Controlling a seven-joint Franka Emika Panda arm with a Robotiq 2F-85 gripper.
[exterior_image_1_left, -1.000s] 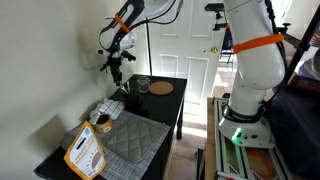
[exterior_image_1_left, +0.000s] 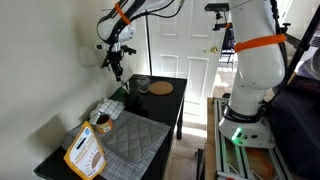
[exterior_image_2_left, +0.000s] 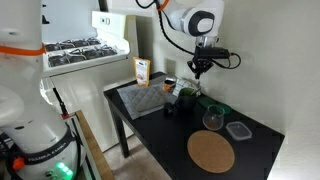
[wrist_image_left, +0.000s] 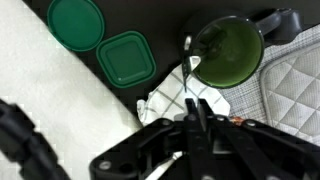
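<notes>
My gripper is shut above the work surface. Past its fingertips runs a thin pale rod-like utensil (wrist_image_left: 186, 76), its dark far end beside the rim of a dark mug (wrist_image_left: 230, 55) with a green inside. I cannot tell whether the fingers grip this utensil or it only lines up with them. In exterior view 2 the gripper (exterior_image_2_left: 197, 74) hangs just above and behind the mug (exterior_image_2_left: 187, 98). Exterior view 1 has the gripper (exterior_image_1_left: 118, 72) near the wall, above the table's far half.
Two green lids (wrist_image_left: 126, 59) lie beside the mug, and a white cloth (wrist_image_left: 160, 100) spreads below it. A grey quilted mat (exterior_image_1_left: 135, 138) covers the near table. A round brown board (exterior_image_2_left: 210, 150) lies on the dark tabletop, with bare room around it.
My gripper has shifted slightly to the right in exterior view 1, its wrist turning a little. The things on the table look unmoved.
</notes>
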